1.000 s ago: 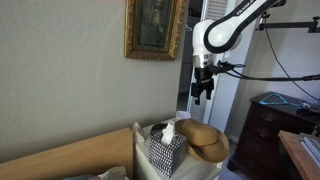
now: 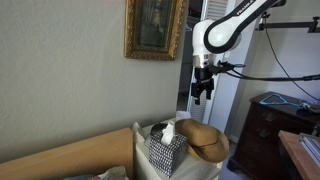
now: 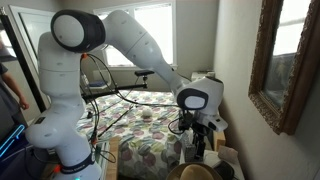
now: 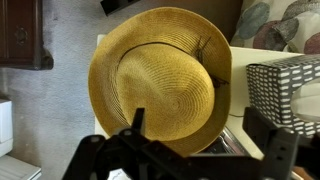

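A tan straw hat [image 4: 165, 85] with a wide brim and a thin dark band lies crown up on a small white stand, filling the middle of the wrist view. In exterior view 1 the hat [image 2: 203, 142] rests on the right side of that stand. My gripper [image 2: 203, 96] points down above the hat, clear of it. Its two dark fingers [image 4: 138, 120] stand well apart along the lower part of the wrist view, and nothing is between them. Exterior view 2 shows only part of the hat [image 3: 195, 172] at the bottom edge.
Beside the hat is a black-and-white patterned tissue box [image 2: 167, 154] with a tissue sticking out. A gold-framed picture [image 2: 155, 28] hangs on the wall behind. The bed [image 3: 140, 105] has a patterned cover, and a dark wooden dresser [image 2: 268, 130] stands at the right.
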